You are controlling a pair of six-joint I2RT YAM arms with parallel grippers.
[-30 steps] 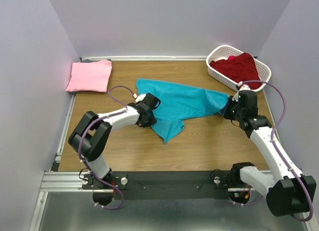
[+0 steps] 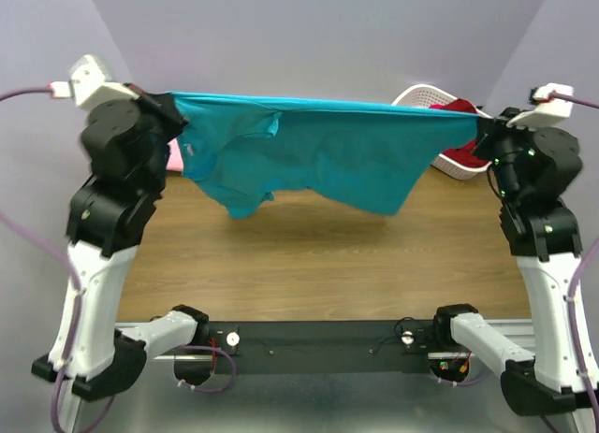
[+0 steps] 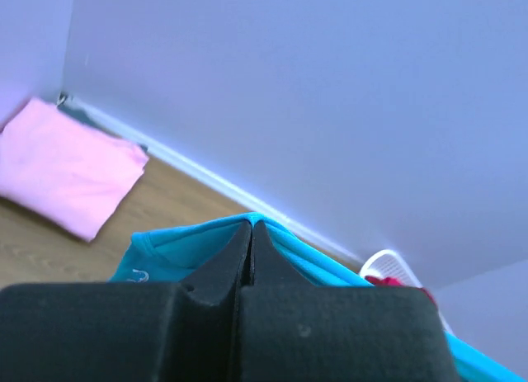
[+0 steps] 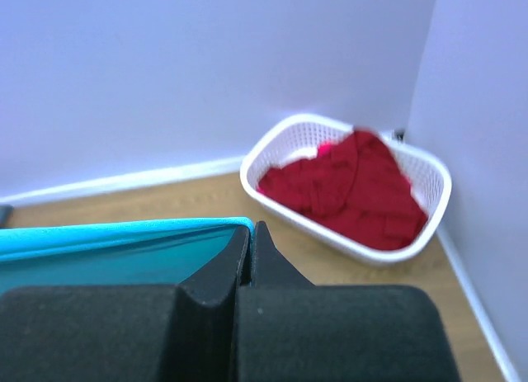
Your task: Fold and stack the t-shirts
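A teal t-shirt (image 2: 309,157) hangs in the air, its upper edge pulled nearly straight between my two grippers and its lower part drooping over the table. My left gripper (image 2: 180,115) is shut on one end of that edge; in the left wrist view the teal cloth (image 3: 181,243) runs into the closed fingertips. At the other end, my right gripper (image 2: 482,129) is shut on the cloth (image 4: 140,233), which leads off to the left in the right wrist view. A folded pink shirt (image 3: 70,163) lies at the table's far left corner, mostly hidden from above.
A white basket (image 4: 301,128) with dark red cloth (image 4: 355,192) inside stands at the back right. Walls rise behind and beside the wooden table (image 2: 309,274), whose front part is bare.
Both arms have risen and spread apart, the left one swinging far to the left. The teal shirt has come up off the table and is now stretched between them.
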